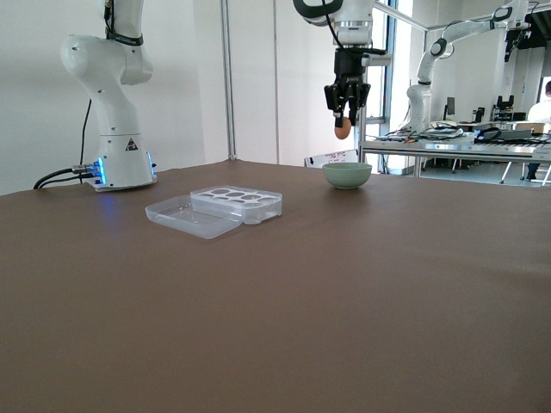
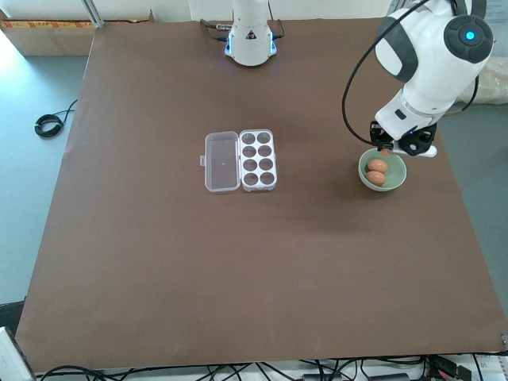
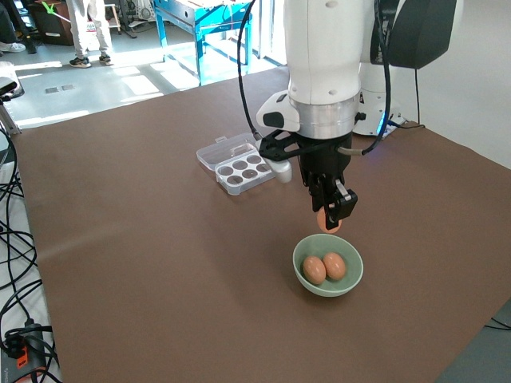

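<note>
My gripper (image 1: pixel 343 116) is shut on a brown egg (image 1: pixel 343 129), held in the air above the rim of a pale green bowl (image 1: pixel 347 176). In the right view the gripper (image 3: pixel 328 214) is just behind the bowl (image 3: pixel 350 279), which holds two brown eggs (image 3: pixel 314 270). An open clear plastic egg case (image 2: pixel 258 160), its round wells empty, sits left of the bowl, lid flat beside it.
The brown table (image 2: pixel 238 262) is clear in front. My own white robot base (image 2: pixel 250 44) with cables stands at the back edge. The bowl is near the table's edge on one side.
</note>
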